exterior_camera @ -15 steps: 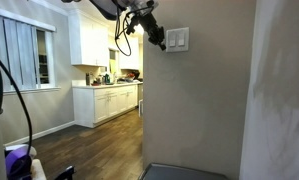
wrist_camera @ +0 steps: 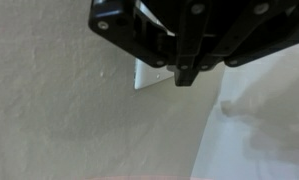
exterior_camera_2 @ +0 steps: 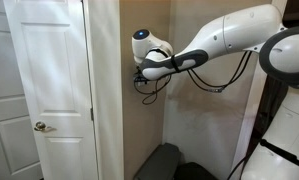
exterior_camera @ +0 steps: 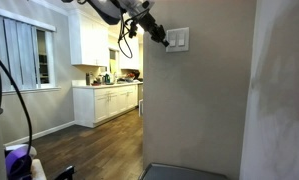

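Observation:
A white switch plate (exterior_camera: 177,40) with two rocker switches is fixed to the grey wall, high up near the wall's left edge. My gripper (exterior_camera: 164,41) reaches in from the upper left, its tip right by the plate's left side. Whether it touches the plate cannot be told. In the wrist view the black fingers (wrist_camera: 186,76) are together with nothing seen between them. They cover most of the plate (wrist_camera: 147,76), leaving a lower corner in sight. From the other side, the gripper (exterior_camera_2: 139,77) is at the wall's edge; the plate is not visible there.
Bare grey wall (exterior_camera: 199,110) surrounds the plate, with a corner to its right. A dark grey bin-like object (exterior_camera: 184,172) stands on the floor below. Loose black cables (exterior_camera_2: 154,92) hang by the wrist. A white door (exterior_camera_2: 54,85) is at left.
My gripper has shifted very slightly up and to the right beside the switch plate. The rest of the scene looks the same.

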